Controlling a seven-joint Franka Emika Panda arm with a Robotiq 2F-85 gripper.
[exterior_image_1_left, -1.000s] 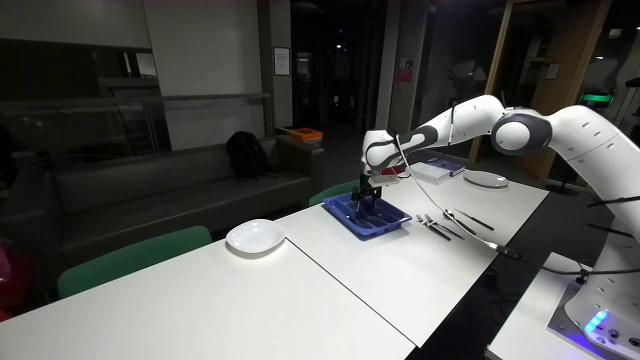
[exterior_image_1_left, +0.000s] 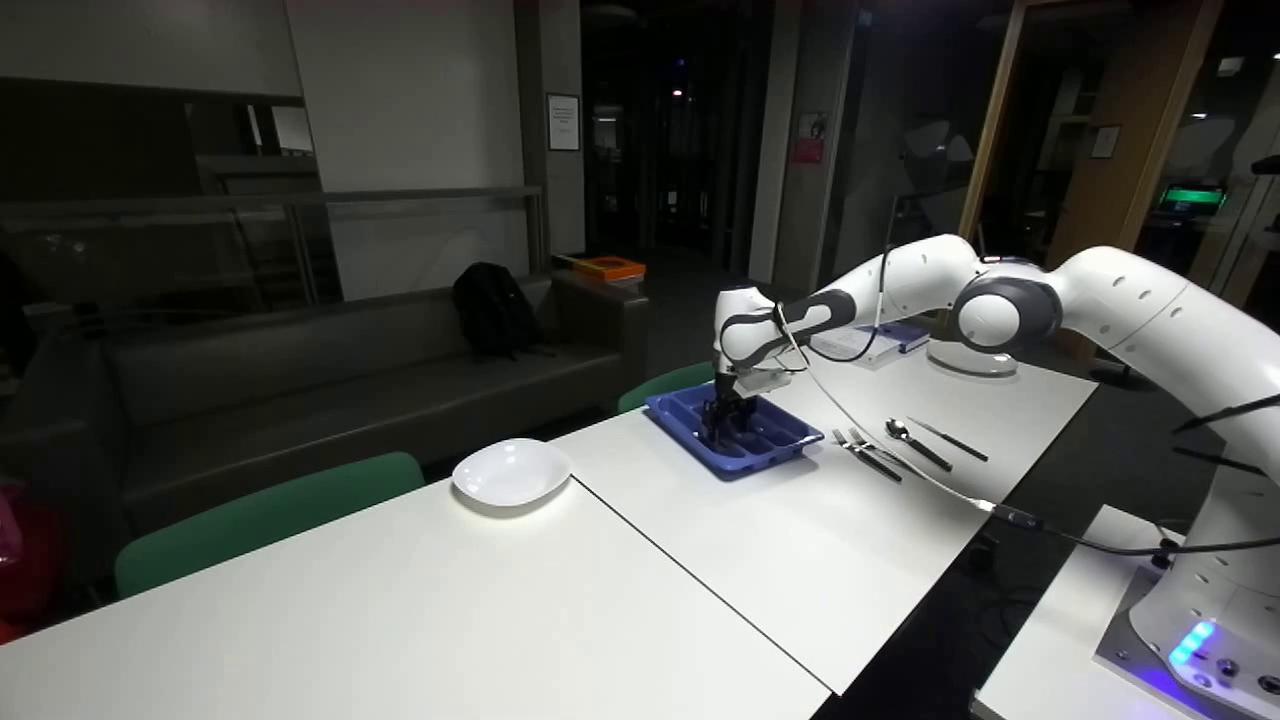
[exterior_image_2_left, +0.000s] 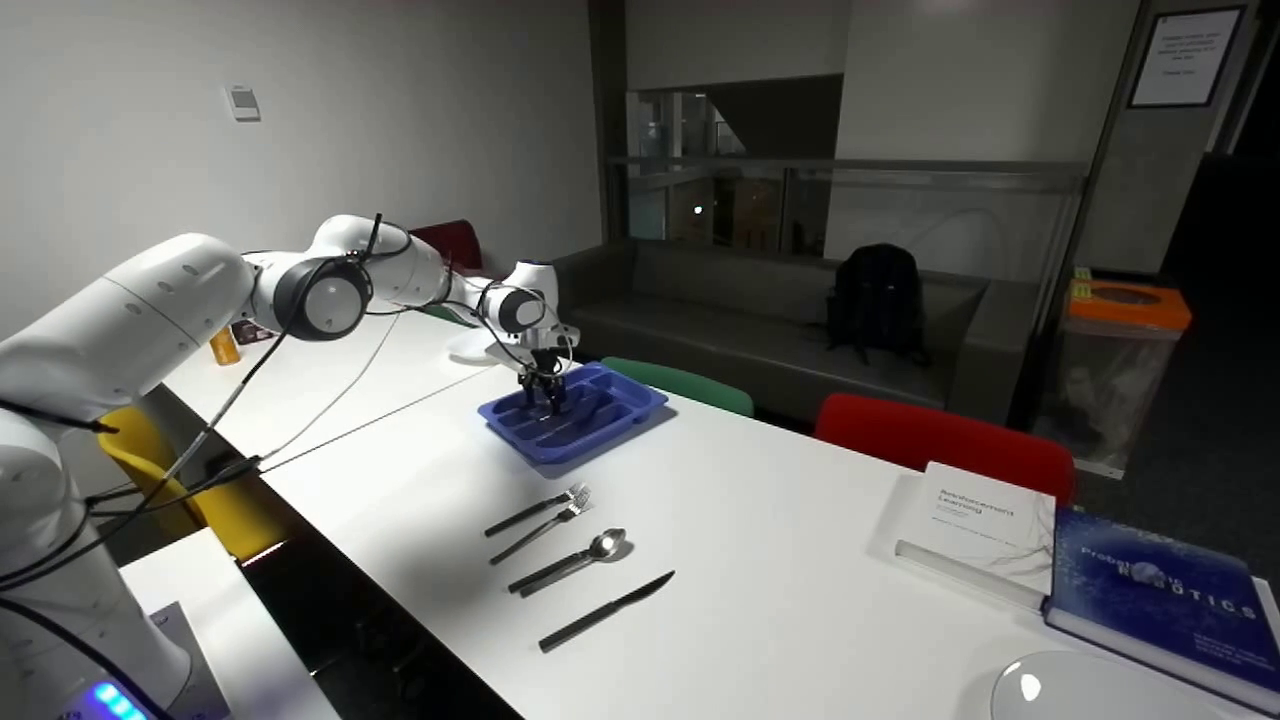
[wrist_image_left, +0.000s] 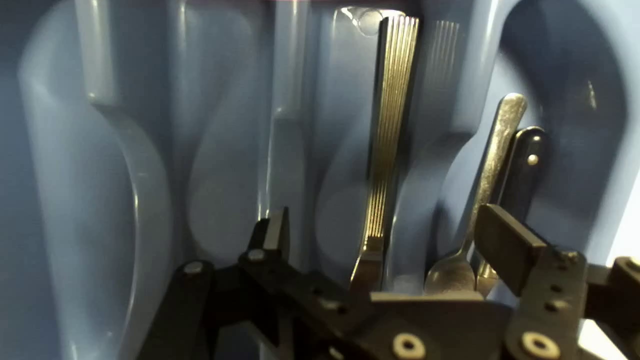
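Observation:
My gripper stands open, its fingers (wrist_image_left: 507, 237) spread wide, low over the blue cutlery tray (exterior_image_2_left: 636, 414). In the wrist view, a stack of thin ribbed metal handles or a single ribbed utensil (wrist_image_left: 393, 120) stands out in a middle compartment, between the two fingers; I cannot tell which it is. A compartment to the right holds a metal utensil (wrist_image_left: 495, 150) and a dark-handled one (wrist_image_left: 520, 180), partly hidden behind the right finger. The compartments at the left look empty. In exterior view 1 the gripper (exterior_image_1_left: 728, 418) reaches down inside the tray (exterior_image_1_left: 768, 463).
On the table lie forks (exterior_image_2_left: 534, 514), spoons (exterior_image_2_left: 573, 565) and a knife (exterior_image_2_left: 608, 612). A white bowl (exterior_image_1_left: 512, 472) stands beyond the table seam. Books (exterior_image_2_left: 1158, 582) and a plate (exterior_image_2_left: 1086, 690) occupy the far end. Between cutlery and books the table is clear.
The arm has come down, and the gripper now sits lower in the tray and slightly further left in exterior view 1. Tray, bowl and table cutlery look unmoved.

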